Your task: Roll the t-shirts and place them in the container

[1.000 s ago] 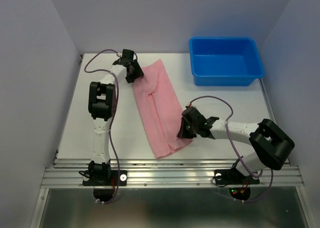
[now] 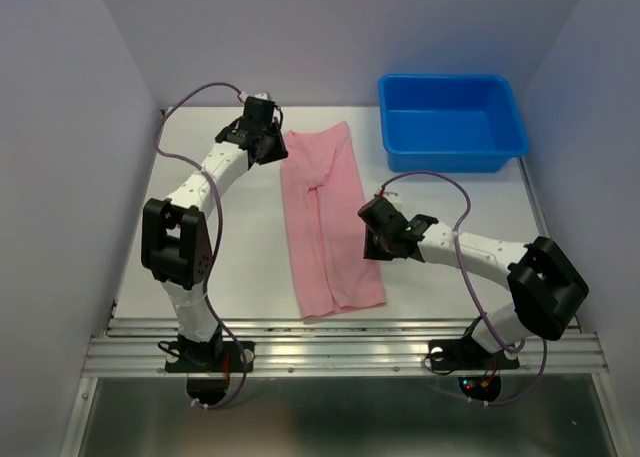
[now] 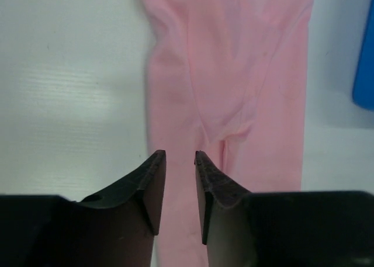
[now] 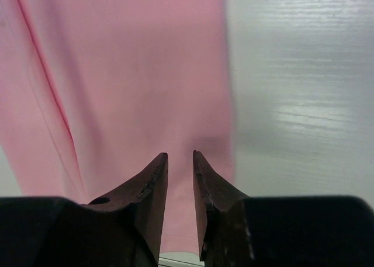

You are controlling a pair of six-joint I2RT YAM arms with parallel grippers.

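A pink t-shirt (image 2: 345,232) lies as a long folded strip on the white table, running from the back toward the front edge, with a crease down its middle. Beside its back left end is my left gripper (image 2: 270,158), above the table. In the left wrist view the fingers (image 3: 153,191) stand a little apart over the shirt (image 3: 175,109), with nothing between them. My right gripper (image 2: 372,257) hovers over the shirt's right edge near the front. Its fingers (image 4: 153,191) are likewise parted, with no cloth between them and the shirt (image 4: 146,92) flat below.
An empty blue bin (image 2: 450,163) stands at the back right of the table. Bare white table (image 2: 250,267) lies to the left of the shirt, and more to its right. A metal rail (image 2: 330,345) runs along the front.
The shirt's back end has shifted right, so the strip lies straighter; both grippers have let go of it. The right gripper has lifted slightly.
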